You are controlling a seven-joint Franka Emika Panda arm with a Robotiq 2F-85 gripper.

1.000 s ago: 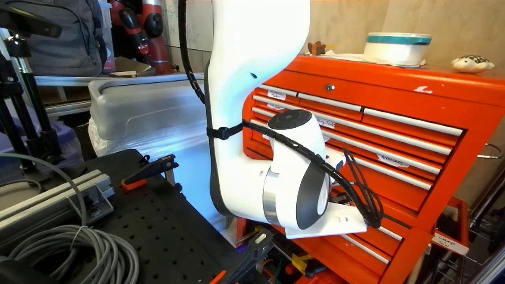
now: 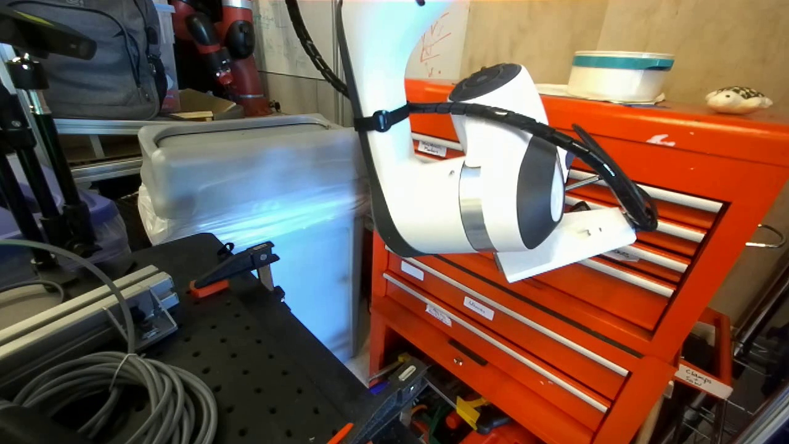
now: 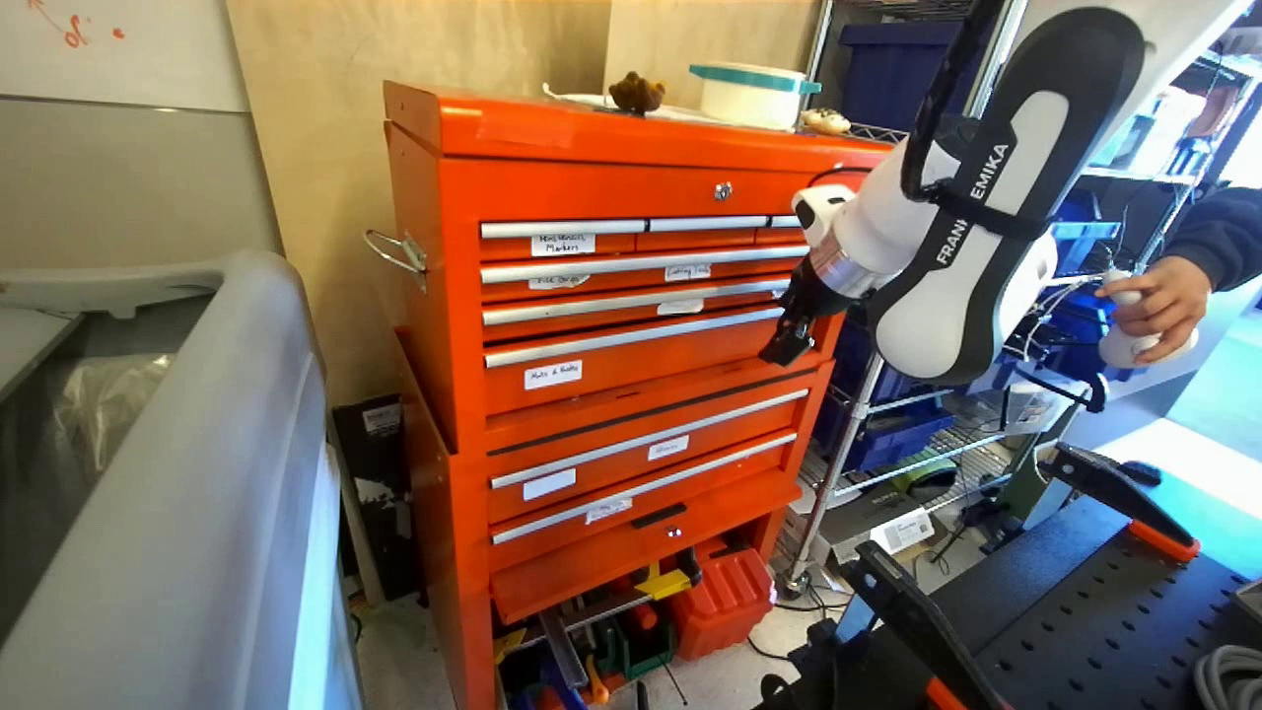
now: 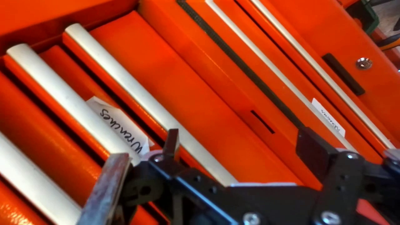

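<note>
In the wrist view my gripper is open, with a wide gap between its dark fingers and nothing held there. Behind them is the red tool chest (image 4: pixel 210 86). The left finger appears over the pale handle (image 4: pixel 150 107) of the lowest upper drawer; whether they touch I cannot tell. A label reading "Wrenches" (image 4: pixel 120 125) shows by the neighbouring handle. In the second exterior view the gripper (image 3: pixel 786 347) points down at the right side of the chest (image 3: pixel 461 296). The first exterior view hides the fingers behind the white arm (image 2: pixel 414 200).
A white tub with a teal rim (image 2: pixel 619 76) and a small plush toy (image 2: pixel 737 100) sit on the chest top. A black perforated table (image 2: pixel 251 355) carries clamps and coiled cable (image 2: pixel 148 392). A wire shelf (image 3: pixel 911 461) stands right of the chest. A person's hand (image 3: pixel 1165 310) is nearby.
In the first exterior view the arm has risen and shifted right, its wrist now covering the upper drawers instead of the lower ones. The drawers look unchanged where visible.
</note>
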